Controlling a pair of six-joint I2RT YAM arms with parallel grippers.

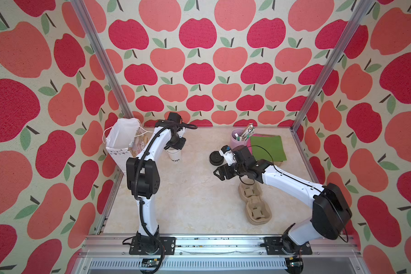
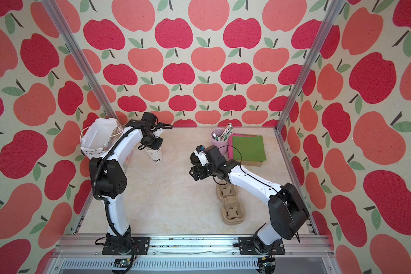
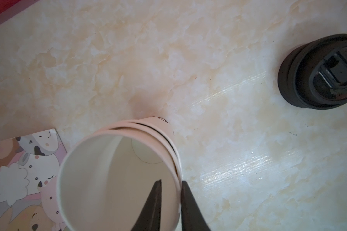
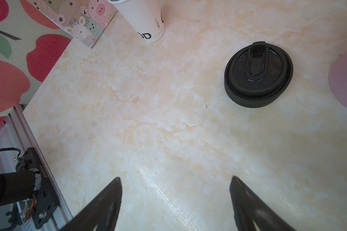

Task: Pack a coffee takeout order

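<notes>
White paper cups point(image 1: 174, 155), nested together, stand upright at the back left. In the left wrist view, my left gripper straddles the top cup's rim, one finger inside the cup and one outside. Its fingers are a little apart, with a gap between the inner finger and the wall. My right gripper is open and empty above the middle of the table. Beyond it lie stacked black lids point(image 4: 257, 75). A brown cup carrier point(image 1: 258, 212) rests below the right arm, partly covered by it. The white bag point(image 1: 123, 134) with animal print stands open at the far left.
A lilac pot point(image 1: 237, 141) with sticks and packets stands at the back right, beside a box with a green sheet point(image 1: 269, 148) on top. Bare tabletop point(image 1: 191, 201) spreads between the arms. Patterned walls close in the sides and back.
</notes>
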